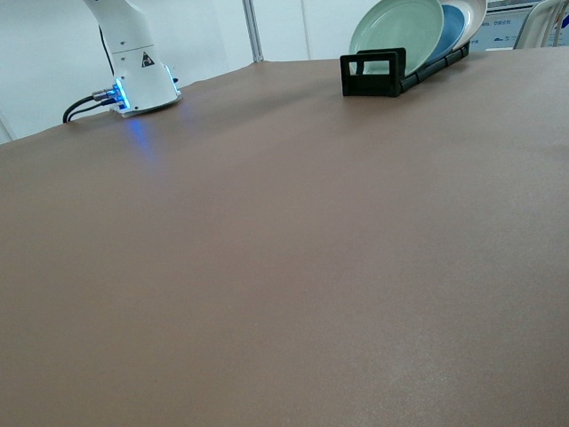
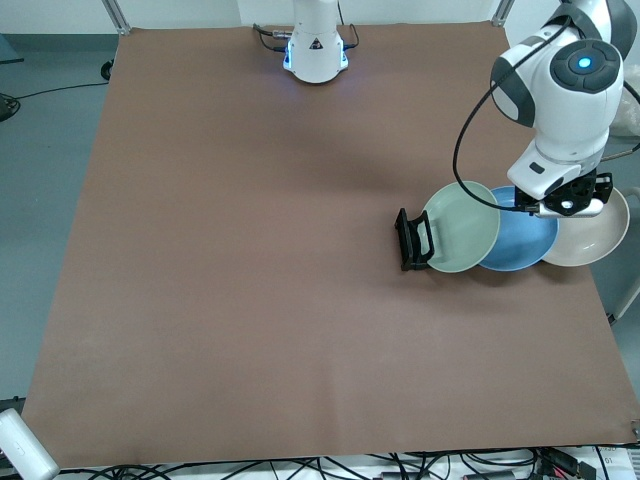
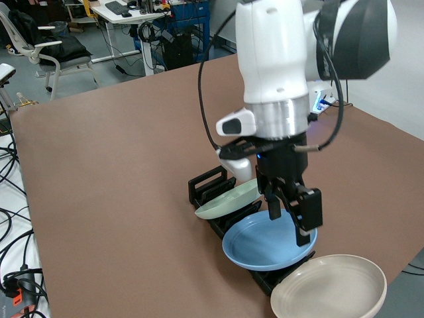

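A black dish rack (image 2: pixel 412 240) (image 1: pixel 373 84) (image 3: pixel 205 185) holds a green plate (image 2: pixel 455 225) (image 1: pixel 391 31) (image 3: pixel 225 204), a blue plate (image 2: pixel 515 240) (image 1: pixel 453 27) (image 3: pixel 262 246) and a cream plate (image 2: pixel 590 240) (image 3: pixel 328 295) in a row. In the right view my gripper (image 3: pixel 287 222) points down over the blue plate, its two black fingers apart with nothing visible between them. In the left view the white arm hides the fingers; they are out of frame in the top view.
The brown table (image 2: pixel 300 260) is clear around the rack. My own white robot base (image 2: pixel 315 55) (image 1: pixel 142 80) stands at the far edge with cables. Cables and equipment line the near edge below the table.
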